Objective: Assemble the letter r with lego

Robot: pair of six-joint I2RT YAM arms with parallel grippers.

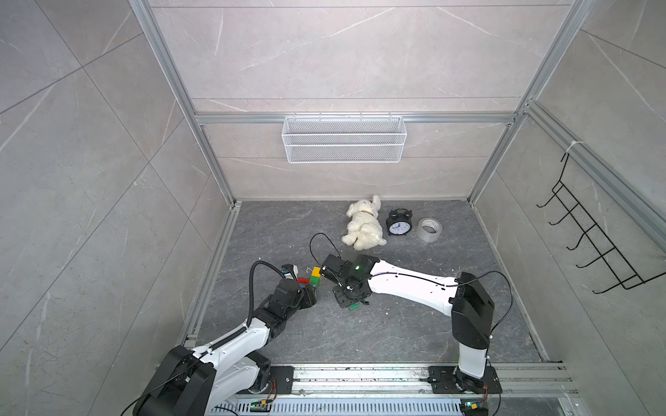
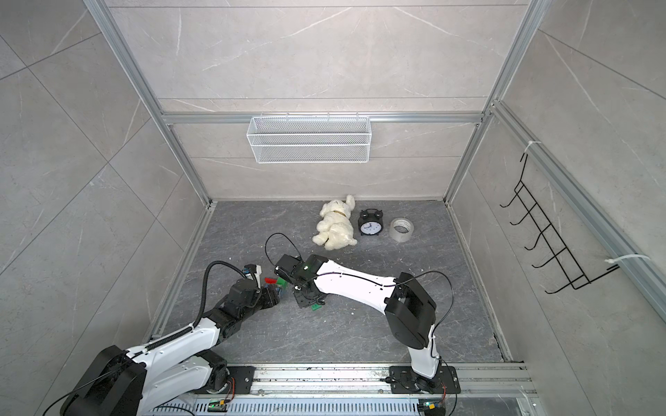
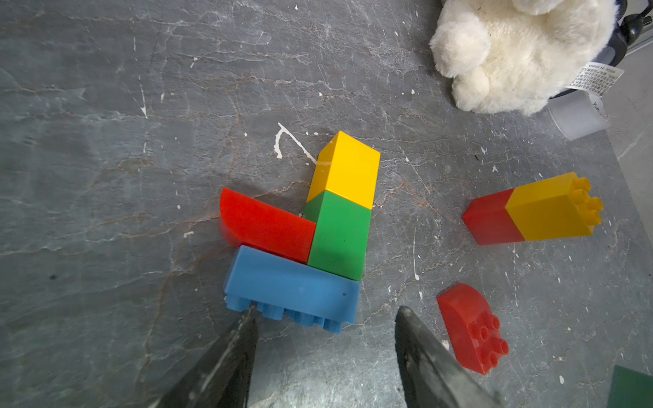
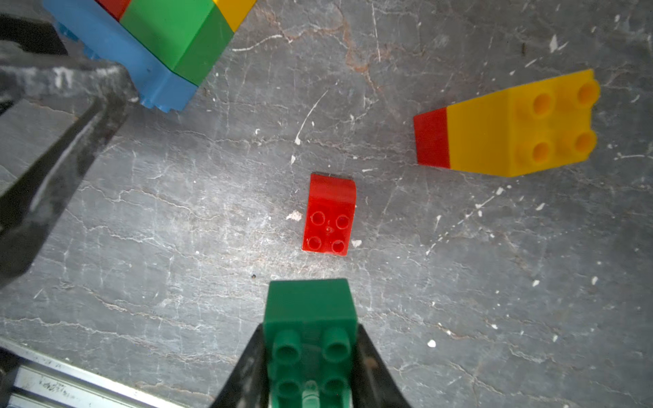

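Note:
In the left wrist view a flat group holds a yellow brick [image 3: 345, 166], green brick [image 3: 338, 238], red curved brick [image 3: 265, 224] and blue brick [image 3: 292, 285]; my open left gripper is just in front. To their right stand a yellow brick [image 3: 551, 207] atop a red one [image 3: 493, 217] and a loose red curved brick [image 4: 328, 214]. In the right wrist view my right gripper is shut on a dark green brick [image 4: 309, 302], over the grey floor near the loose red brick.
A white plush bear [image 1: 364, 225], black alarm clock [image 1: 399, 222] and tape roll [image 1: 428, 229] lie at the back. A wire basket [image 1: 344, 138] hangs on the back wall. The front and sides of the floor [image 1: 249, 235] are largely clear.

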